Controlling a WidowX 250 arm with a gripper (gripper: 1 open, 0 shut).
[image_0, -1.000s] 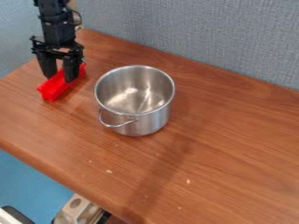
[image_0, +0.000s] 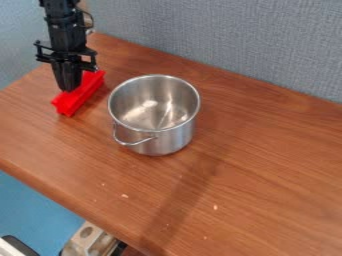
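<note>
My black gripper (image_0: 66, 75) hangs at the upper left of the table, over a red rectangular block (image_0: 76, 98) lying lengthwise on the wood. Its fingers are at the block's far part; they are shut on it. Just right of the block stands a steel pot (image_0: 152, 130) with a wire handle toward the front.
The wooden table (image_0: 247, 185) is clear to the right and in front of the pot. A grey padded wall (image_0: 254, 45) runs along the back. The table's left edge drops to a blue surface at the lower left.
My gripper has closed its fingers on the red block, nudging it slightly to the right. The pot has not moved.
</note>
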